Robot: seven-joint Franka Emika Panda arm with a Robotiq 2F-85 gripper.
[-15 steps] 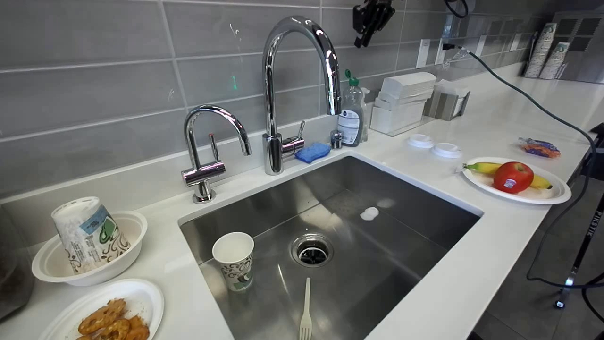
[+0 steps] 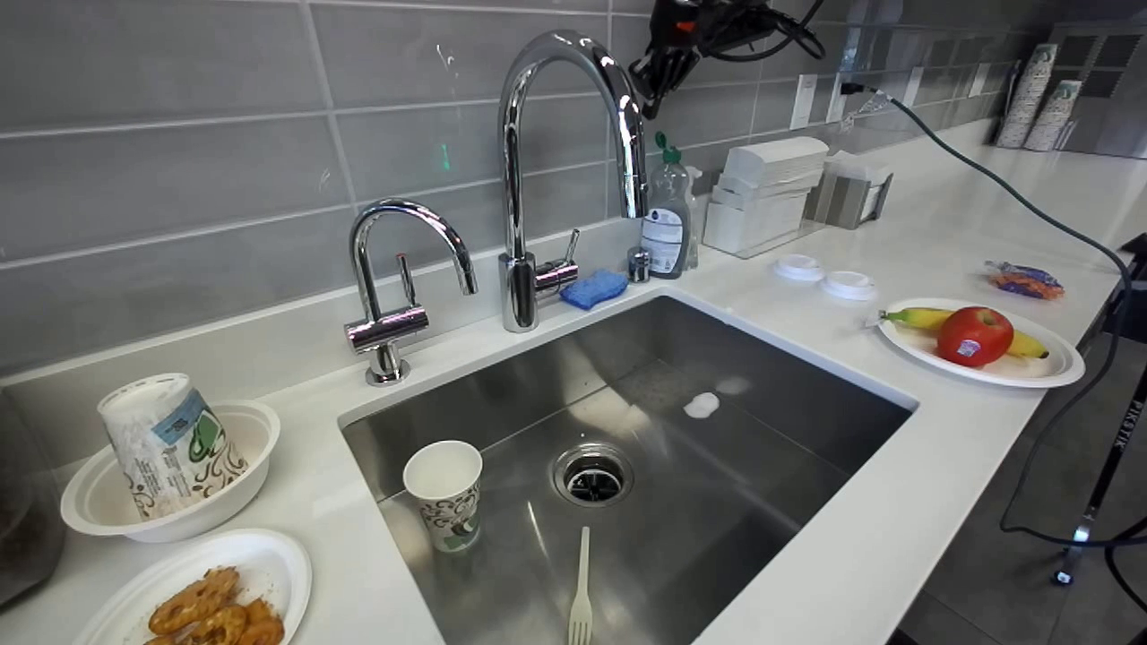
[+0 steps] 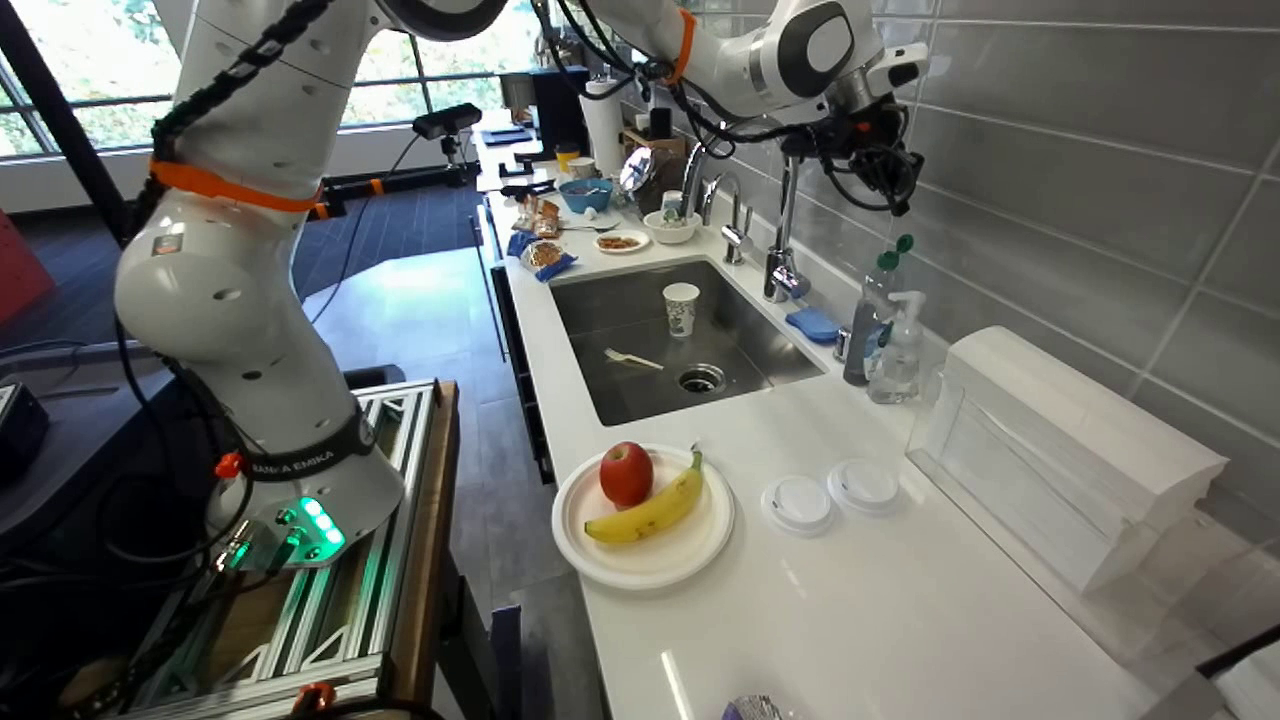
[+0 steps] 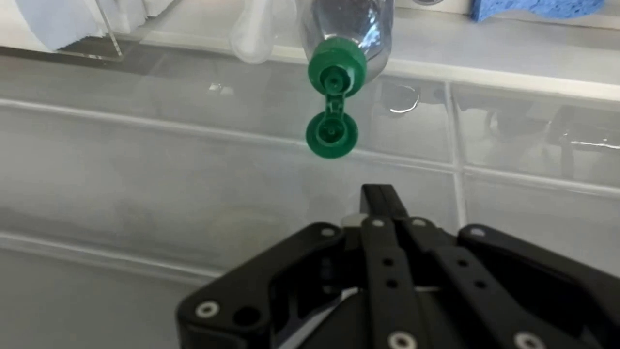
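My gripper is shut with nothing visible between its fingers. In the first exterior view the gripper (image 2: 648, 107) hangs high by the wall, above the dish soap bottle (image 2: 667, 220). That bottle stands upright behind the sink's far right corner. Its green flip cap (image 4: 331, 134) is open and shows in the wrist view just ahead of the fingertips, apart from them. The tall faucet (image 2: 515, 183) arches close to the gripper. Inside the steel sink (image 2: 742, 473) are an upright paper cup (image 2: 444, 494) and a pale fork (image 2: 582, 586).
A blue sponge (image 2: 593, 288) lies between faucet and bottle. Beside the bottle stand a clear pump bottle (image 3: 897, 348) and a paper towel holder (image 3: 1056, 444). Two white lids (image 3: 798, 504) and a plate (image 3: 576, 546) with an apple and a banana occupy the counter right of the sink.
My gripper has moved left and lower along the wall, nearer the tall faucet and the soap bottle. The objects in the sink and on the counter have not moved.
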